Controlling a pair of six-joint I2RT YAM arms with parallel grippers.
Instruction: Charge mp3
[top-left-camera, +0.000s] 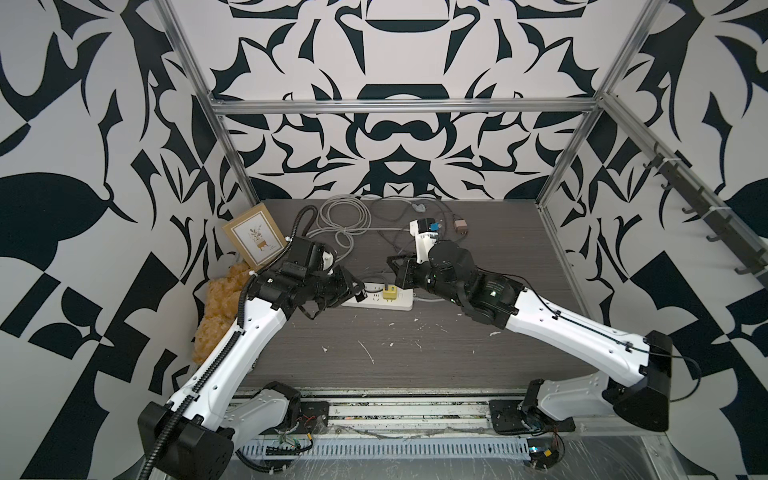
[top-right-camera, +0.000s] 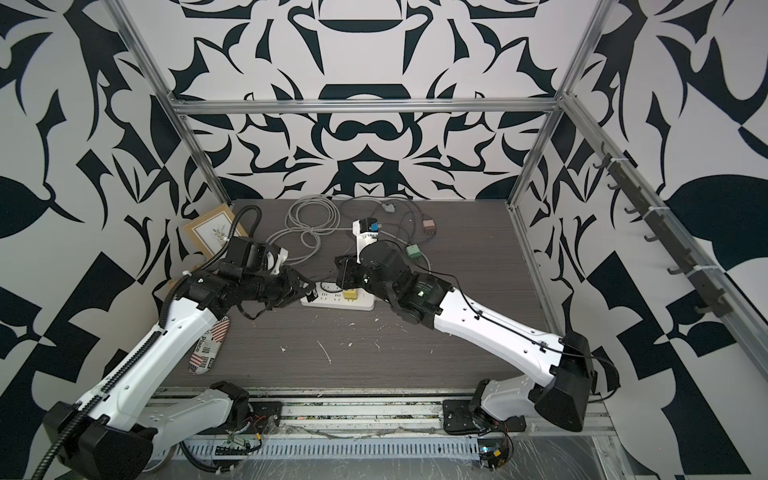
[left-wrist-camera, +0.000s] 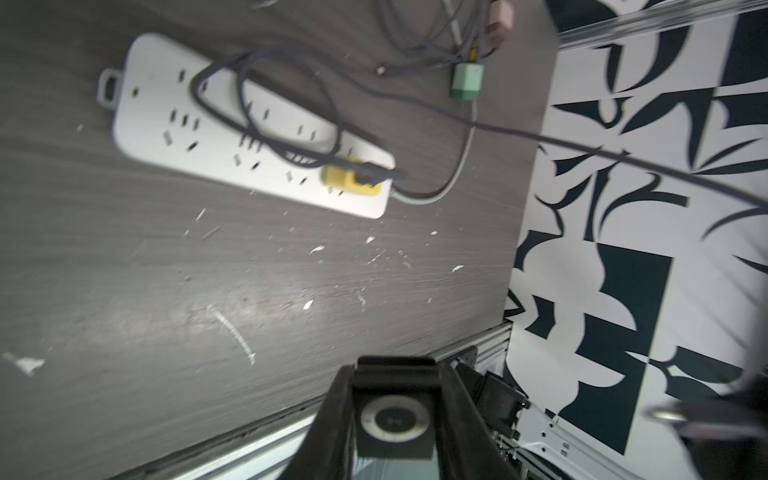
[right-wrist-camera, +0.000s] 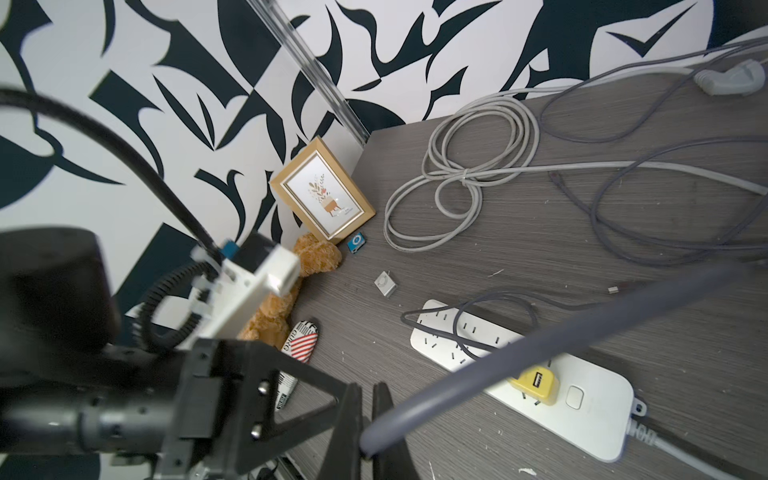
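My left gripper is shut on a small black mp3 player (left-wrist-camera: 394, 438) with a pale ring on its face. My right gripper is shut on a grey charging cable (right-wrist-camera: 512, 360) near its end. At the right of the left wrist view, a blurred metal plug tip (left-wrist-camera: 668, 415) sticks out from the right gripper, apart from the player. In the top left view both grippers hang above the white power strip (top-left-camera: 404, 303). A yellow charger (right-wrist-camera: 537, 384) is plugged into the strip, with a cable end above it.
A blue player (right-wrist-camera: 356, 243) and a silver player (right-wrist-camera: 385, 283) lie at the left, near a picture frame (right-wrist-camera: 323, 192) and a brown plush (top-left-camera: 216, 308). Coiled grey cable (right-wrist-camera: 484, 152) lies behind. The front of the table is mostly clear, with small scraps.
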